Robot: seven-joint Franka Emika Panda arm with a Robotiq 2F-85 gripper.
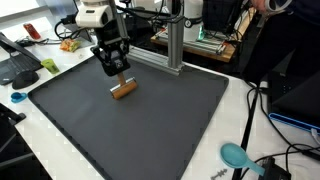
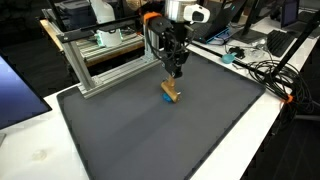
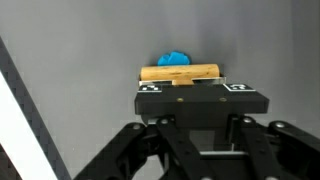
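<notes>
In exterior view 1 a wooden piece [image 1: 125, 89] is at the far part of the dark board, with a narrower light part rising from it to my gripper [image 1: 121, 72]. My gripper [image 2: 175, 72] points down in exterior view 2, shut on the upper end of the wooden piece [image 2: 168, 89]. From the wrist, the piece's wooden bar [image 3: 180, 73] lies crosswise just past the fingers [image 3: 150, 87]. A small blue object [image 3: 174, 58] shows right beside the bar; I cannot tell whether the two are joined. Whether the wood touches the board is also unclear.
The dark board [image 1: 110, 125] is otherwise clear across its middle and front. A metal frame [image 2: 110, 70] stands along one edge. A teal object [image 1: 238, 157] lies off the board, near the front right. Cables [image 2: 275, 72] lie off to the side.
</notes>
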